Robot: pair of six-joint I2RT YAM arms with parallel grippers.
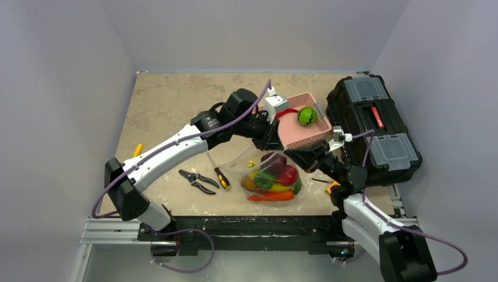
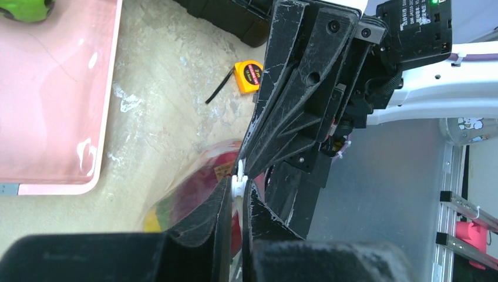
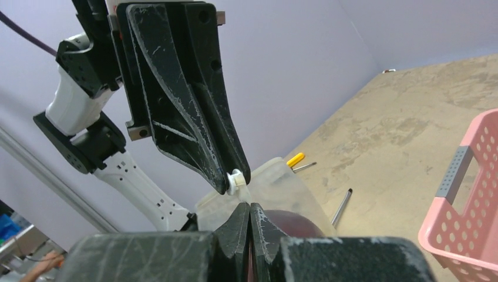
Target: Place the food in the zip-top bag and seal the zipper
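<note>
The clear zip bag (image 1: 238, 164) bulges with toy food near the front of the table: a red pepper (image 1: 287, 175), green pepper (image 1: 265, 179), carrot (image 1: 271, 196) and other pieces. A small white zipper slider (image 2: 238, 185) sits between the fingertips of my left gripper (image 1: 279, 148), which is shut on it at the bag's upper right. Close beside it, tips almost meeting, is my right gripper (image 1: 286, 151). In the right wrist view the right gripper is shut, with nothing plain between its fingers; any thin film there cannot be made out.
Behind the grippers stands a pink basket (image 1: 301, 141) holding a toy watermelon (image 1: 307, 116). A black toolbox (image 1: 376, 126) fills the right side. Pliers (image 1: 199, 181) and a screwdriver (image 1: 222, 178) lie left of the bag; a yellow tape measure (image 2: 248, 76) is right of it.
</note>
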